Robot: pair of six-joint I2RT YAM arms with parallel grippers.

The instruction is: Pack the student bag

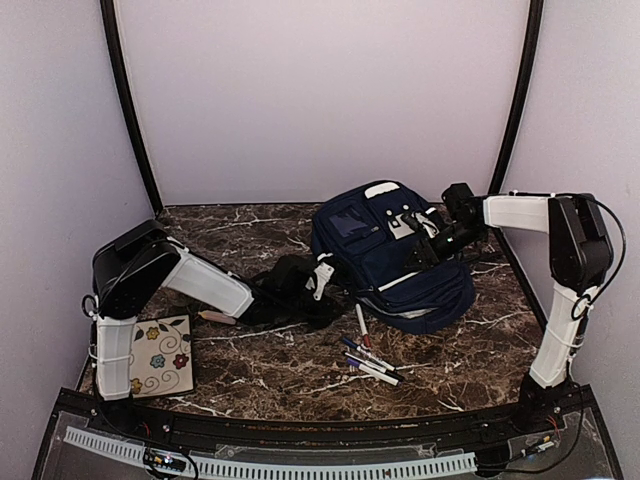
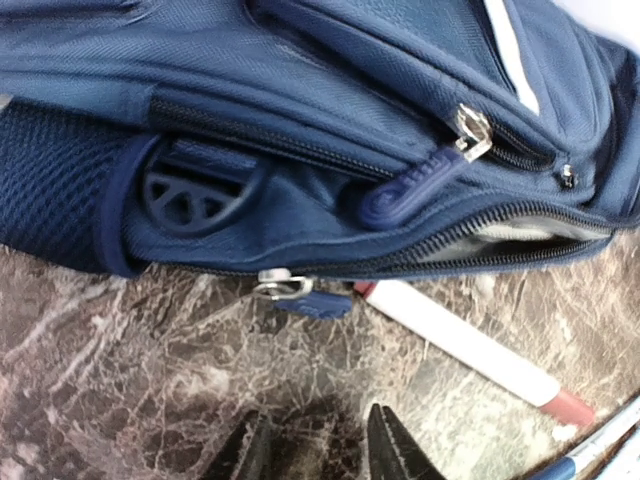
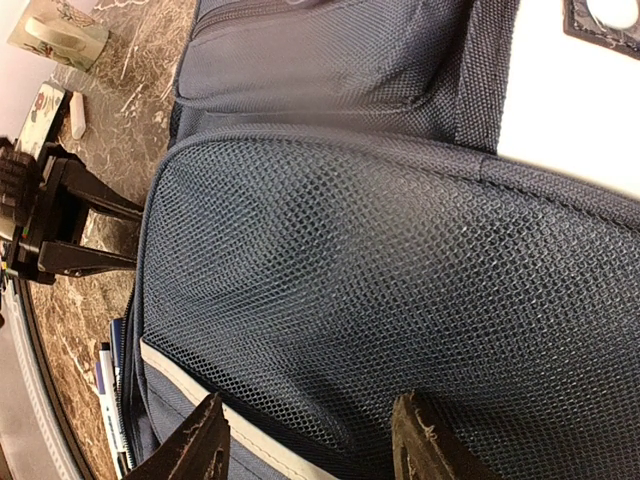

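The navy backpack (image 1: 380,240) lies on the marble table. In the left wrist view its side zipper pocket (image 2: 500,240) gapes slightly, a zipper pull (image 2: 310,303) hanging at its edge. My left gripper is open just short of that side, nothing between its fingers. My right gripper rests over the bag's mesh pocket (image 3: 330,260), its fingers apart. A white marker with red ends (image 2: 460,345) lies beside the bag; several more pens (image 1: 370,365) lie in front.
A floral-patterned square item (image 1: 155,355) lies at the front left, with a pink object (image 1: 215,316) behind it. The back-left and front-right of the table are clear.
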